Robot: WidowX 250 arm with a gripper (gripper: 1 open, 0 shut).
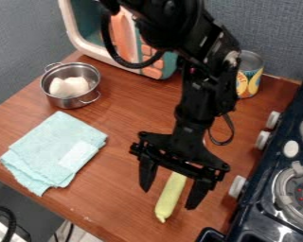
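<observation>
My black gripper (172, 189) is lowered over a long pale yellow object (169, 200), the thick handle of a spoon, lying lengthwise on the wooden table (116, 208). The fingers are spread apart, above and to either side of its upper end, which is partly hidden by the gripper. Whether they touch it I cannot tell.
A metal pot (71, 97) with white contents and a folded light-blue cloth (53, 153) lie to the left. A stove (278, 208) borders the right, a can (246, 77) stands at back right, and a pink-and-teal toy appliance (84, 28) at the back.
</observation>
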